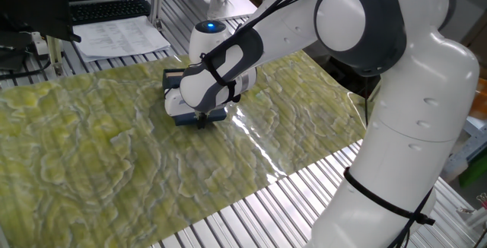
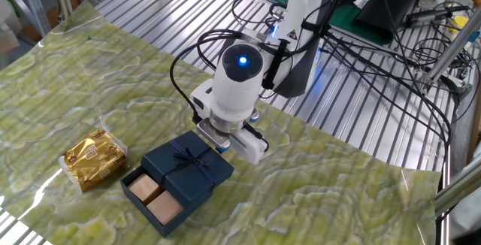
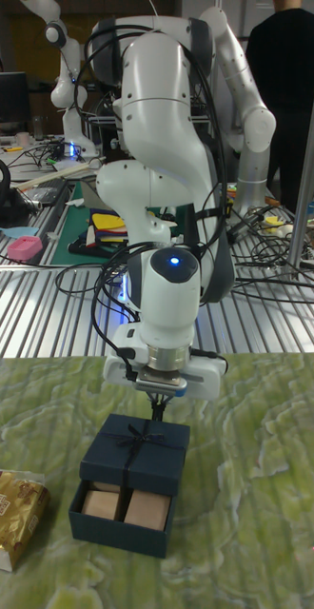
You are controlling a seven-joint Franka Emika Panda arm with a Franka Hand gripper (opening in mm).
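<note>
A dark blue gift box stands on the green patterned mat (image 2: pixel 323 192). Its lid (image 2: pixel 177 171), tied with a dark ribbon bow (image 3: pixel 134 439), lies over the rear part of the box base (image 3: pixel 115 534). Two tan blocks (image 2: pixel 168 207) show in the uncovered front part. My gripper (image 3: pixel 159 408) points down at the rear edge of the lid, the side nearest the robot. Its dark fingertips (image 1: pixel 202 122) reach that edge in exterior view 1. The hand hides most of them in exterior view 2, and whether they pinch the lid does not show.
A gold-wrapped packet (image 2: pixel 93 159) lies beside the box, on the left in exterior view 2. Much of the mat is bare. Papers (image 1: pixel 122 38) and a keyboard (image 1: pixel 105 11) lie beyond the mat; black cables (image 2: pixel 409 95) hang around the arm.
</note>
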